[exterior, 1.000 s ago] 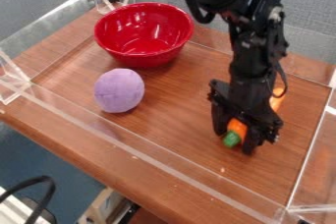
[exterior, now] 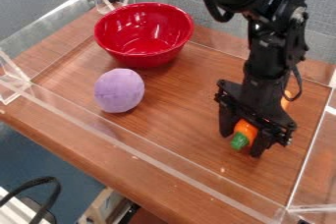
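Observation:
My black gripper (exterior: 247, 133) is low over the right side of the wooden table, with its fingers around a small orange carrot-like object with a green tip (exterior: 241, 140). The fingers hide part of it, and whether they are closed on it I cannot tell. Part of the same orange thing (exterior: 284, 102) shows behind the gripper on the right. A red bowl (exterior: 144, 31) sits at the back left, and a lilac ball (exterior: 118, 90) lies at the left middle.
Clear plastic walls edge the wooden table (exterior: 144, 159) on several sides. Its middle and front are bare. A black cable (exterior: 46, 189) shows at the lower left, beyond the table.
My gripper has shifted very slightly about the orange object, which stays in nearly the same place. The bowl and ball have not moved.

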